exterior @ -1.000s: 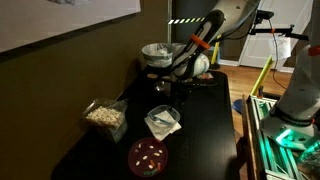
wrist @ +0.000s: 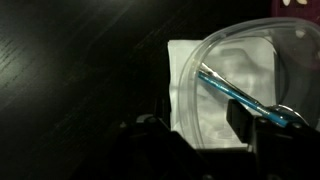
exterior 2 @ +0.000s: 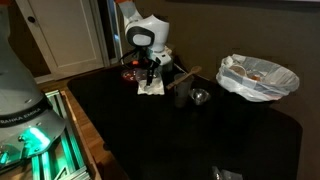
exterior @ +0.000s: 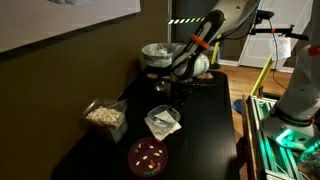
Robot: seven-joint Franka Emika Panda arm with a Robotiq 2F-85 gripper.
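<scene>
A clear plastic container with a rounded rim sits on a white napkin in the wrist view. A slim utensil with a blue handle and shiny metal parts lies across it, seemingly inside. My gripper is open over the container's near side, one dark finger above its interior and the other to the left of the rim. The container's rim shows between the fingers. In exterior view 1 the container stands just in front of the gripper, whose tips are hard to make out.
A red plate with small bits on it lies close by. To the left is a clear box of pale pieces. A white-lined basket, a metal bowl and a dark cup stand elsewhere. Much of the black table is bare.
</scene>
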